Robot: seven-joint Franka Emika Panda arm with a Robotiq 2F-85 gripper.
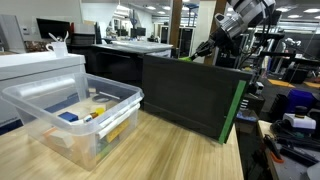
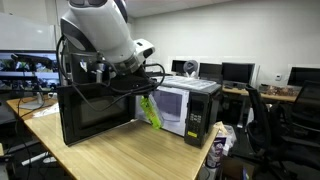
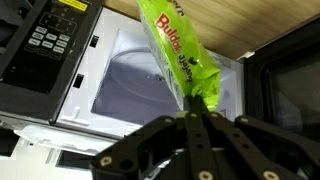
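A green packet with white and red lettering [image 3: 180, 50] is pinched at one end by my gripper, whose fingers are shut on its thin edge. In exterior view 2 the packet [image 2: 150, 111] hangs below the gripper, in front of the microwave's opening. The microwave [image 2: 196, 112] has its door [image 2: 92, 118] swung open. From the wrist, the pale cavity [image 3: 135, 85] and the keypad panel [image 3: 50, 38] are visible. In exterior view 1 only a bit of green [image 1: 187, 59] shows above a dark panel, and the rest of the packet is hidden.
A clear plastic bin [image 1: 75, 115] holding several small objects stands on the wooden table [image 1: 170, 150]. The dark panel [image 1: 190, 95] rises beside it. Open table surface lies in front of the microwave. An office chair [image 2: 275, 130] stands beyond the table.
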